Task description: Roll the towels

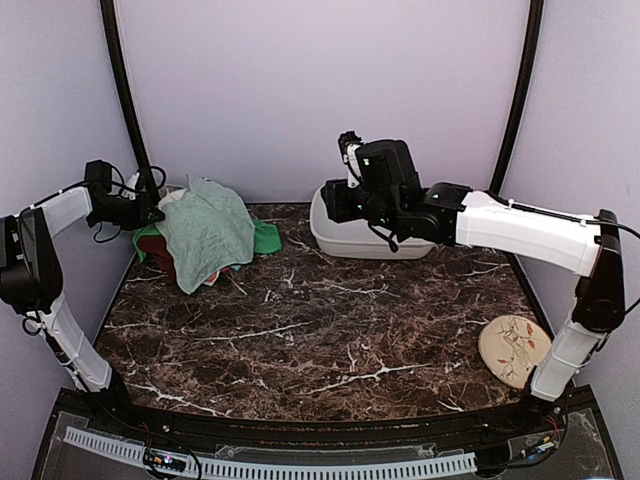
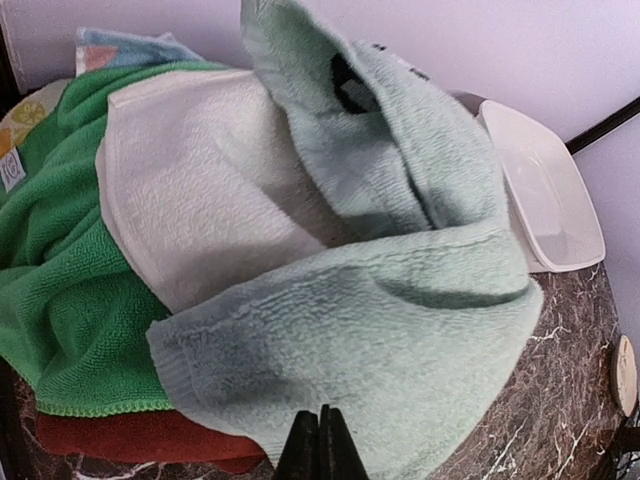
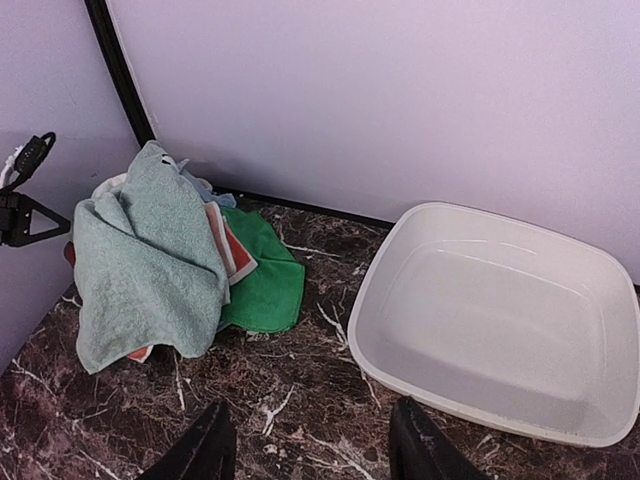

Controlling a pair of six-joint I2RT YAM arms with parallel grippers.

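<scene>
A pile of towels lies at the back left: a pale mint towel (image 1: pixel 208 235) on top, with white (image 2: pixel 190 180), green (image 1: pixel 264 237) and dark red (image 1: pixel 160 252) ones beneath. My left gripper (image 1: pixel 153 210) is at the pile's left edge; in its wrist view the fingertips (image 2: pixel 310 430) are together over the mint towel, shut, with nothing visible between them. My right gripper (image 1: pixel 343 197) hangs in the air over the left part of the white tub; in its wrist view its fingers (image 3: pixel 210 450) stand apart with nothing between them, facing the pile.
The white tub (image 3: pixel 480 415) stands at the back right, apparently empty. A round pale board (image 1: pixel 515 350) lies at the front right. The marble table (image 1: pixel 310 330) is otherwise bare in the middle and front.
</scene>
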